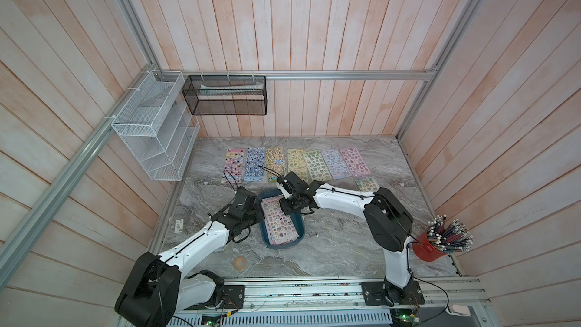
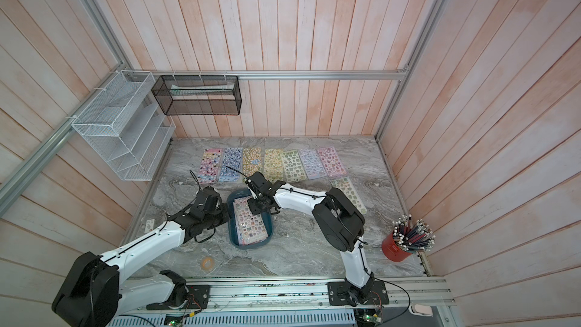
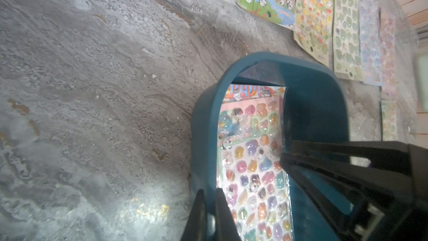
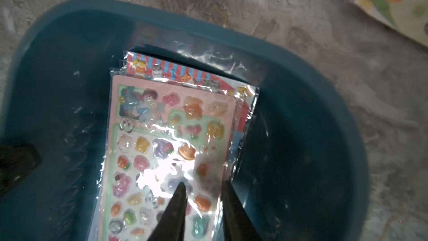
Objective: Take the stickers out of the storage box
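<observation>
A teal storage box (image 1: 302,228) stands on the table, with a stack of sticker sheets (image 1: 280,221) lying inside it. On top of the stack is a pink-bordered sheet (image 4: 171,102); a red-and-blue striped one (image 4: 182,71) peeks out behind it. My left gripper is shut on the box's left wall. Over the stack, inside the box, hangs my right gripper. Its fingers (image 4: 177,212) are partly apart near the top sheet's right edge, and nothing shows held between them; whether they touch the sheet cannot be made out.
Several sticker sheets (image 1: 255,164) lie in a row along the back of the table, with another sheet (image 2: 347,195) at the row's right end. A tape roll (image 1: 240,262) lies front left. The red bucket of pens (image 1: 428,247) stands far right. Wire shelves (image 1: 158,127) hang left.
</observation>
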